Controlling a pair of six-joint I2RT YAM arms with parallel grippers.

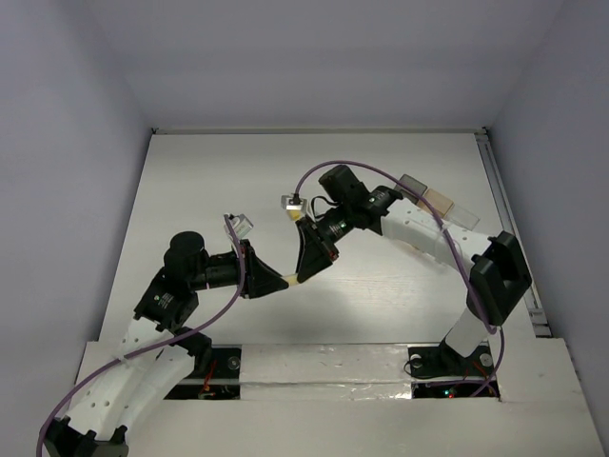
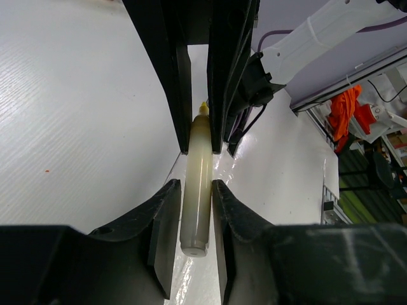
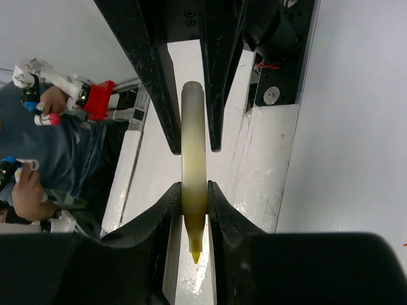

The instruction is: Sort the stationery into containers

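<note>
A pale yellow marker-like stick [image 1: 291, 280] [image 2: 197, 190] [image 3: 193, 159], with a yellow tip, is held horizontally between the two grippers over the table [image 1: 219, 171]. My right gripper is shut on it near the tipped end. My left gripper has its fingers close on either side of the other end; whether they grip it is unclear. A small yellow object [image 1: 295, 214] lies partly hidden behind the right arm's camera.
Several small containers, grey [image 1: 412, 184], tan [image 1: 436, 200] and clear [image 1: 463, 217], stand at the back right, partly behind the right arm. The back-left table is clear.
</note>
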